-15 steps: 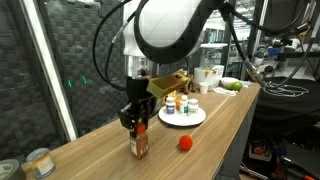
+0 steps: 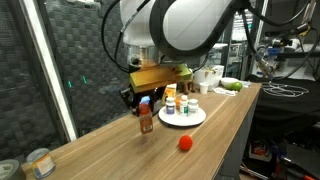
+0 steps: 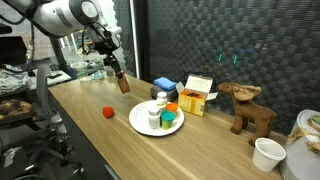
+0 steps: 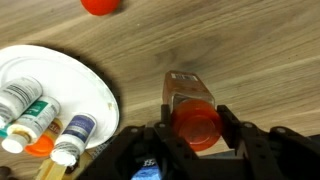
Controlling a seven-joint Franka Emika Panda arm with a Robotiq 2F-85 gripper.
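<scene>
My gripper (image 2: 143,106) is shut on a brownish bottle with an orange-red cap. The bottle (image 2: 146,122) hangs roughly upright above the wooden table, left of the white plate in exterior view 1. Exterior view 2 shows the bottle (image 3: 123,83) behind the plate's left side, below the gripper (image 3: 118,69). From above, in the wrist view, its round cap (image 4: 198,124) faces the camera and hides much of the body. The white plate (image 4: 92,78) lies to its left with several pill bottles on it.
A red ball (image 2: 185,143) rests on the table near the plate (image 2: 190,119). Behind the plate stand a yellow-and-white box (image 3: 197,97) and a blue item (image 3: 169,84). A moose toy (image 3: 248,112) and white cup (image 3: 268,153) occupy one end. Tins (image 2: 40,162) sit at the other.
In exterior view 1 the held bottle has risen, going slightly right, closer to the plate. My arm moved with it; plate and ball have stayed put.
</scene>
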